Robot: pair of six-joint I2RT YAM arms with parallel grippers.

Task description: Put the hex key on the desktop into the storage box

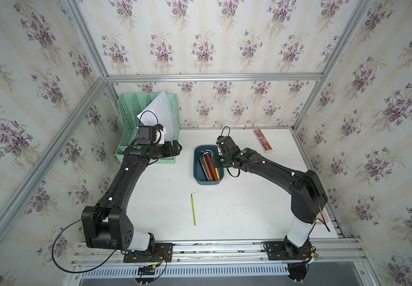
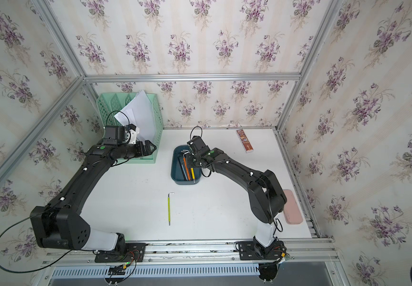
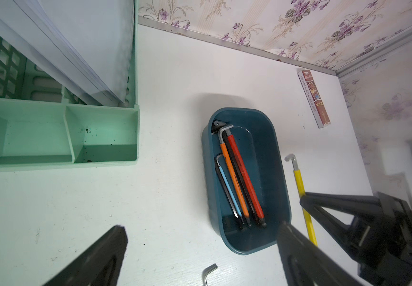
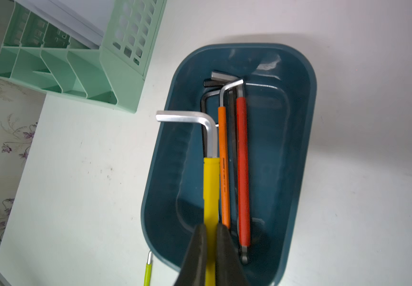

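Note:
The storage box is a dark blue rounded bin holding several hex keys, among them an orange one and a red one. My right gripper is shut on a yellow hex key, seen over the box in the right wrist view, its bent silver end forward. The left wrist view shows this key apart from the box floor, above the right rim. A green hex key lies on the desktop in front of the box. My left gripper hangs to the box's left, open and empty.
A green file rack with white paper stands at the back left, close to my left arm. A brown-red narrow box lies at the back right, and a pink pad at the right edge. The front desktop is mostly clear.

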